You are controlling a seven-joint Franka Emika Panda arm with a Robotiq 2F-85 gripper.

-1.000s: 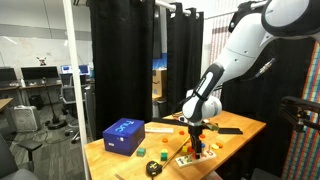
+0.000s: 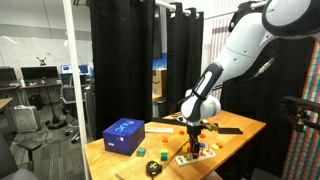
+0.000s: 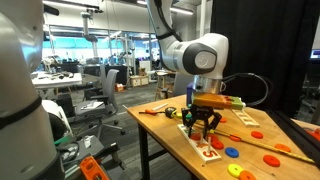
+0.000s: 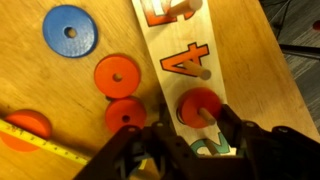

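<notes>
A pale wooden board (image 4: pixel 157 45) with red and green numbers and upright pegs runs down the wrist view. On it, near the number 4, lies a red disc (image 4: pixel 190 104) with a peg (image 4: pixel 206 116) poking up through its hole. My gripper is low over this disc, its dark fingers (image 4: pixel 232 128) apart on either side. The right fingertip is close against the disc's edge; whether it touches, I cannot tell. In exterior view 2 the gripper (image 3: pixel 205 128) also stands right over the board (image 3: pixel 203 150).
Loose on the table are a blue disc (image 4: pixel 70 30), an orange disc (image 4: pixel 117 75), a red disc (image 4: pixel 125 114) and another orange-red one (image 4: pixel 28 128). A yellow measuring tape (image 4: pixel 45 141) crosses beside the board. Farther off stands a blue box (image 2: pixel 124 136).
</notes>
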